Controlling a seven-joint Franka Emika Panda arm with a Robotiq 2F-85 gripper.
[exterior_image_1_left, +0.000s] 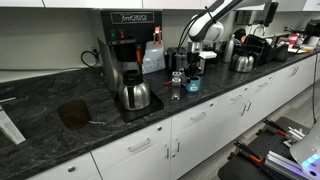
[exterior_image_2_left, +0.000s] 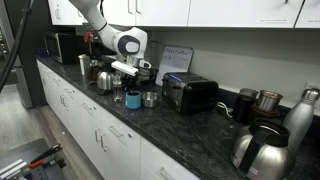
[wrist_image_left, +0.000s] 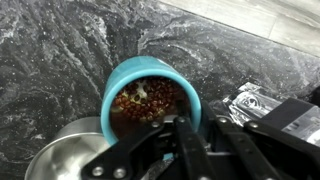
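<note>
A light blue cup with small reddish-brown bits inside appears from above in the wrist view. It is the small blue thing at the counter's front part in exterior view 1 and exterior view 2. My gripper is at the cup's rim, its dark fingers overlapping the opening in the wrist view. The fingers look shut. Nothing clear shows between them, and whether they pinch the rim cannot be told. In exterior view 1 the white arm reaches down over the cup.
A steel bowl stands close beside the cup, and a clear container is on its other side. The coffee maker with its steel carafe and a black toaster also stand on the dark counter.
</note>
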